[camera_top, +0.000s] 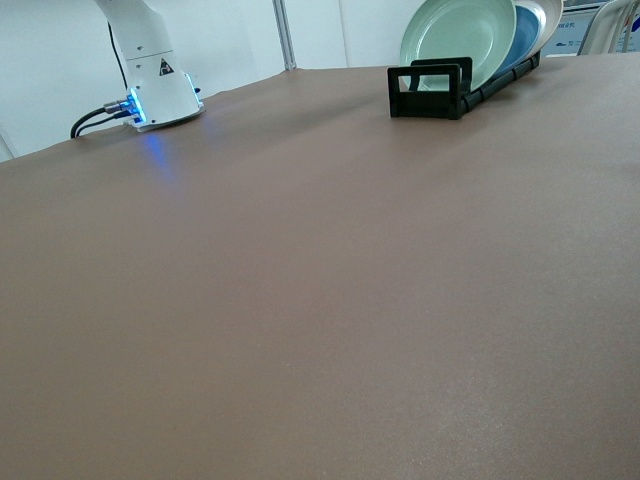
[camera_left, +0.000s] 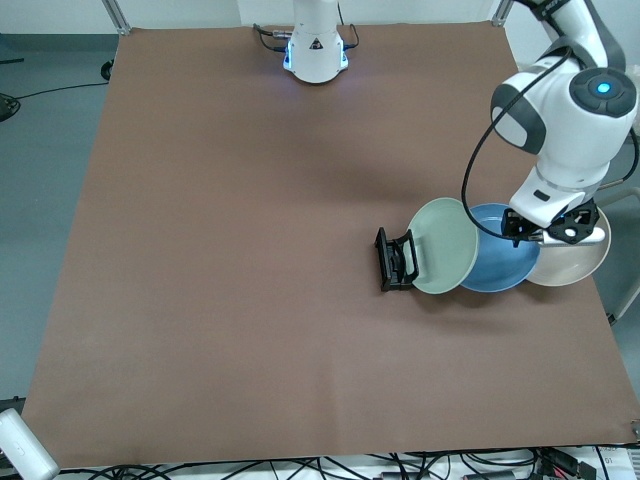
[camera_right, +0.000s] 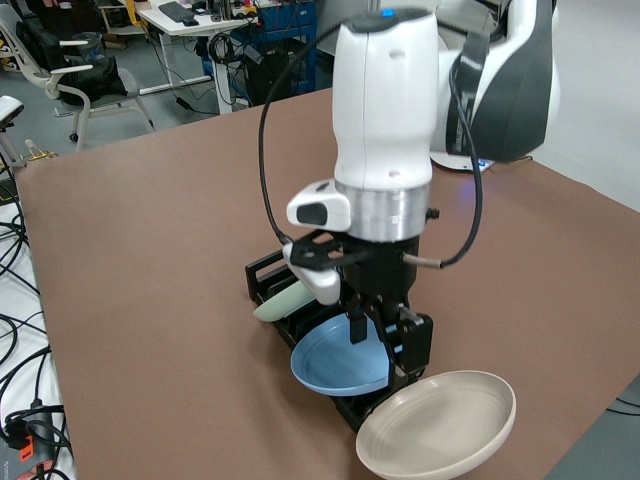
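Observation:
A green plate (camera_left: 440, 250), a blue plate (camera_left: 492, 268) and a white plate (camera_left: 575, 262) lean in a black dish rack (camera_left: 394, 262) on the brown table; the right view shows them edge-on or tilted. My gripper (camera_right: 385, 335) hangs over the rack at the blue plate (camera_right: 330, 365), beside the white plate (camera_right: 436, 430). Its fingers are black and partly hidden by the arm in the left view; whether they are open or shut is unclear.
The brown table (camera_left: 250, 250) is clear across its middle and left. My arm's white base (camera_left: 315, 50) with cables stands at the far edge. Cables and equipment lie along the near edge.

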